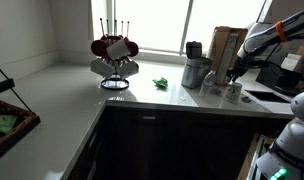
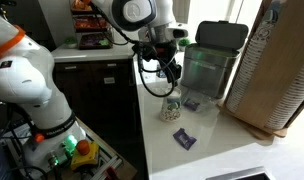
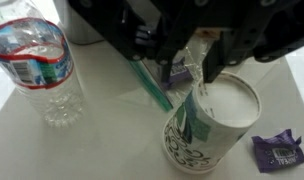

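A patterned paper cup [image 3: 207, 125] stands upside down on the counter, its pale closed end facing up in the wrist view. It also shows in exterior view 2, where the cup [image 2: 171, 107] is just below my gripper [image 2: 162, 72]. Above the cup in the wrist view, the dark fingers of my gripper are parted. Nothing clearly shows gripped between them. One fingertip overlaps the cup's edge in the picture, and I cannot tell whether it touches. In exterior view 1 the cup [image 1: 233, 91] looks small near the counter's right end.
A clear plastic bottle [image 3: 50, 75] stands left of the cup in the wrist view. Purple wrapped packets [image 2: 184, 139] lie around the cup. Behind are a grey bin [image 2: 208, 73] and a tall cardboard piece [image 2: 276, 75]. The counter's left stretch [image 1: 87, 100] is mostly clear.
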